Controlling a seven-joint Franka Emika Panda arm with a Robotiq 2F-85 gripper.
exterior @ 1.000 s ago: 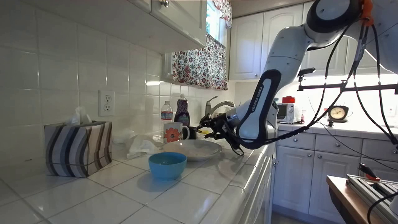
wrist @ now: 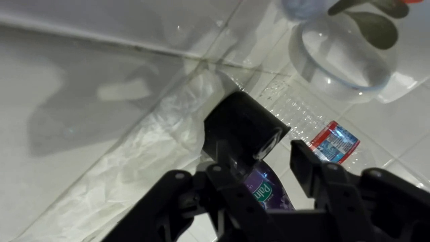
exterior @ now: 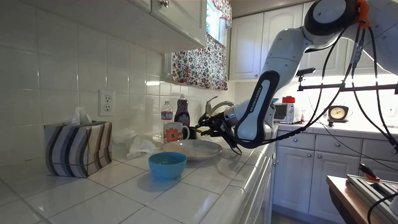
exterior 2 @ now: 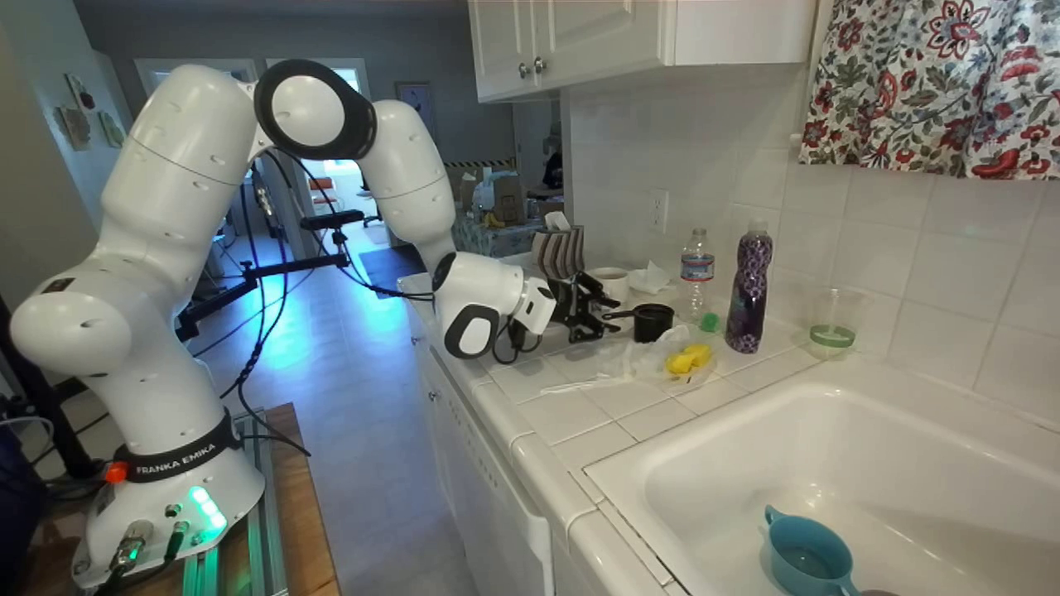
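Observation:
My gripper (exterior: 200,129) hovers low over the counter, behind the grey plate in exterior view 1. Its fingers (wrist: 299,161) stand apart in the wrist view, with a clear gap between them. Just beyond the tips is a small black cup (wrist: 240,121); in exterior view 2 this cup (exterior 2: 653,323) is upright, its handle (exterior 2: 618,314) pointing at my gripper (exterior 2: 608,314). Whether the handle lies between the fingers or touches one is hard to tell.
A flowered mug (exterior: 172,132), water bottle (exterior 2: 696,268) and purple soap bottle (exterior 2: 749,288) crowd the cup. Nearby lie a plastic bag with yellow contents (exterior 2: 688,358) and the plate (exterior: 197,148). A blue bowl (exterior: 167,166) stands in front; the counter's front is otherwise clear.
My gripper has shifted slightly left in exterior view 1, toward the black cup, and its fingers look a little closer together. The objects on the counter appear unmoved.

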